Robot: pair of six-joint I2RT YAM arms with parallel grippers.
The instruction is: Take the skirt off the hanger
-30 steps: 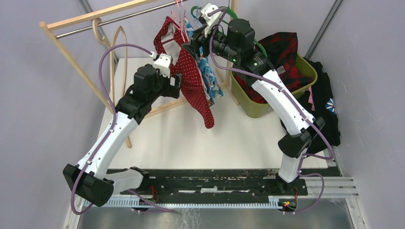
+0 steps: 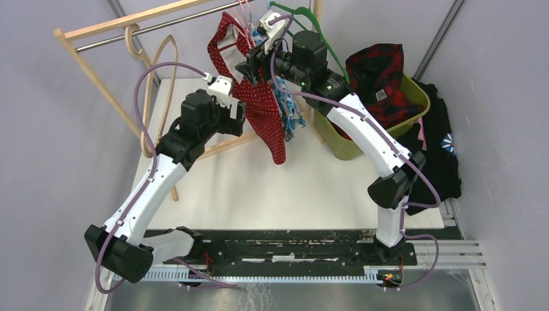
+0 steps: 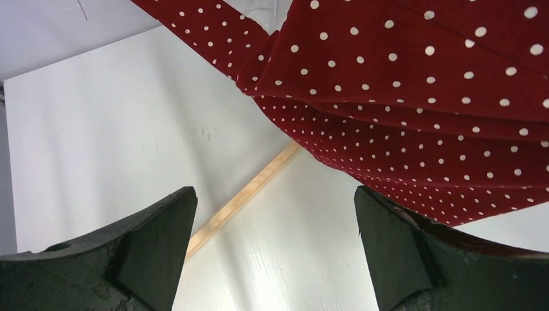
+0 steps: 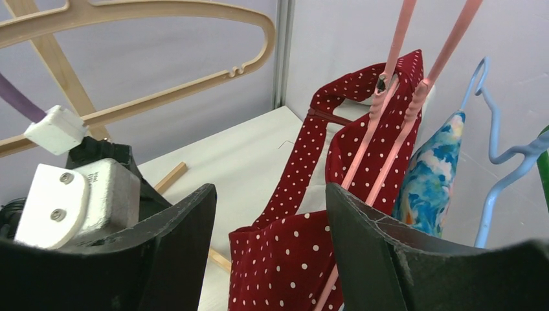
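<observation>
The dark red skirt with white dots (image 2: 265,116) hangs from a pink hanger (image 4: 442,59) at the rail, its lower end dangling over the white table. My right gripper (image 2: 249,70) is at the upper part of the skirt, beside the hanger. In the right wrist view, a gap parts its fingers (image 4: 194,223), with a fold of the skirt (image 4: 285,259) showing between them; contact is unclear. My left gripper (image 2: 237,118) stands open at the skirt's left side. The left wrist view shows nothing gripped between its fingers; the cloth (image 3: 401,84) spreads above and to the right.
A blue patterned garment (image 4: 430,181) hangs close behind the skirt, near a blue hanger (image 4: 495,129). A green hanger (image 2: 327,42) and a wooden hanger (image 2: 147,71) flank them. At right stands a green basket (image 2: 346,149) of clothes. The table's front (image 2: 285,201) is clear.
My right arm has moved left and slightly down, toward the skirt's upper part. The skirt's lower end has swung and risen slightly. My left arm is almost still.
</observation>
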